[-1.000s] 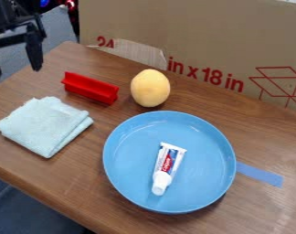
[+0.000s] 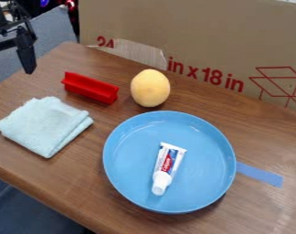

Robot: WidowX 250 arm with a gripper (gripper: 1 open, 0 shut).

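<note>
My black gripper (image 2: 9,58) is at the upper left edge, partly out of frame, open and raised left of the red block (image 2: 89,88). A folded light blue cloth (image 2: 43,126) lies on the table at the left. A yellow rounded object (image 2: 151,87) stands at the back middle. A blue plate (image 2: 203,185) holds a white toothpaste tube (image 2: 166,169) lying on it.
A large cardboard sheet (image 2: 217,41) stands along the back of the wooden table (image 2: 101,210). A strip of blue tape (image 2: 263,174) lies right of the plate. The table's left edge borders a dark gap.
My gripper has shifted left and slightly down, further out of frame, over the last second. The objects on the table have not moved.
</note>
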